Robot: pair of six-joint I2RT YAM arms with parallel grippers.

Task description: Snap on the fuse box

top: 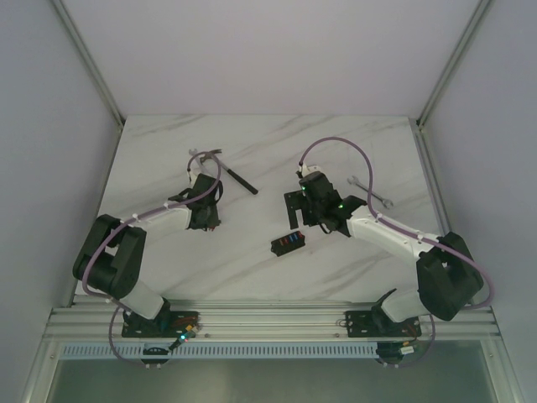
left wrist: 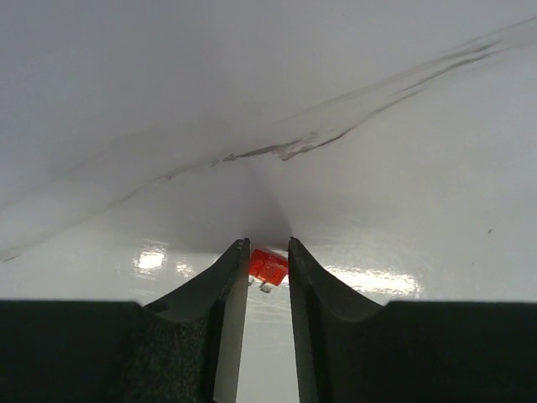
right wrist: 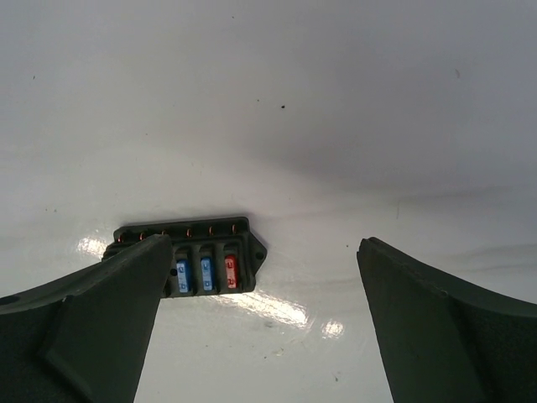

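Observation:
A small red fuse (left wrist: 268, 267) lies on the marble table between the fingertips of my left gripper, which is part open around it; from above, that gripper (top: 208, 221) hides most of it. The black fuse box (top: 288, 243) with red and blue fuses lies at centre front; in the right wrist view the fuse box (right wrist: 211, 256) sits partly behind a finger of my right gripper, which stands open above the table with nothing between its fingers.
A hammer (top: 241, 181) and a wrench partly behind the left arm lie at the back left. Another wrench (top: 379, 196) lies at the right. The back middle of the table is clear.

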